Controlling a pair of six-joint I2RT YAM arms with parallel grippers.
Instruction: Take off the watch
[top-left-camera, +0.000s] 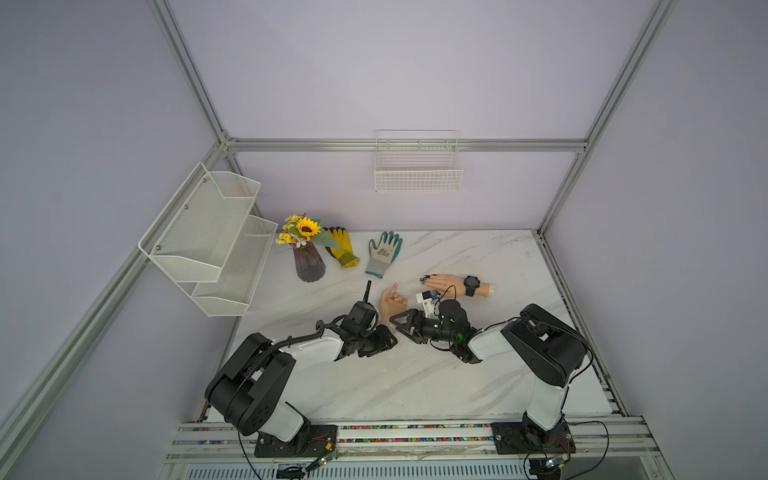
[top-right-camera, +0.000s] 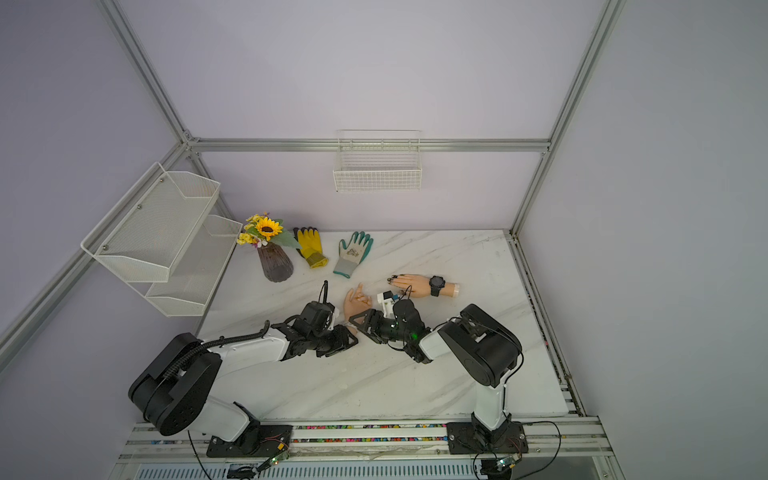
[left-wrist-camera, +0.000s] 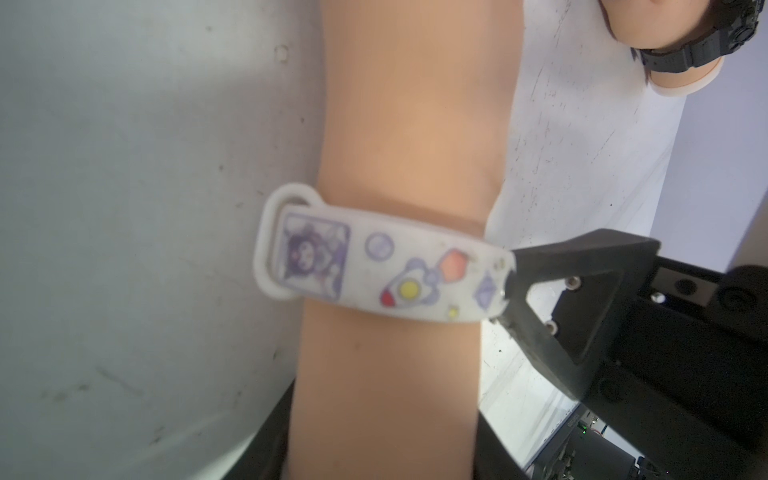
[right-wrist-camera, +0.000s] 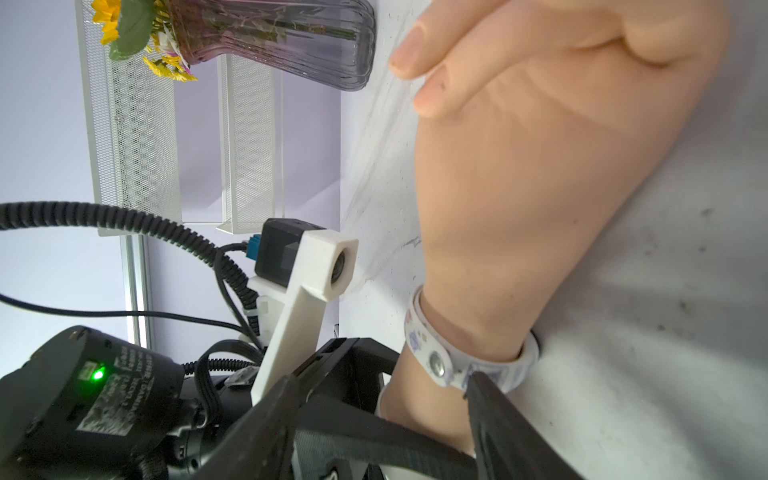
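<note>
A white cartoon-print watch band (left-wrist-camera: 376, 264) circles the wrist of the palm-up model hand (right-wrist-camera: 544, 176). My left gripper is shut on the forearm just below the band in the left wrist view. My right gripper is open at the band from the side, a fingertip touching its end in the left wrist view; in the right wrist view the band (right-wrist-camera: 472, 364) lies just beyond its fingers. A second hand (top-left-camera: 444, 282) lies behind, palm down, wearing a black watch (top-left-camera: 472, 285).
A vase of sunflowers (top-left-camera: 309, 264), a yellow glove (top-left-camera: 342, 248) and a grey-green glove (top-left-camera: 382, 254) lie along the back left. White mesh shelves (top-left-camera: 208, 232) hang left; a wire basket (top-left-camera: 418, 168) hangs on the back rail. The front table (top-left-camera: 424, 388) is clear.
</note>
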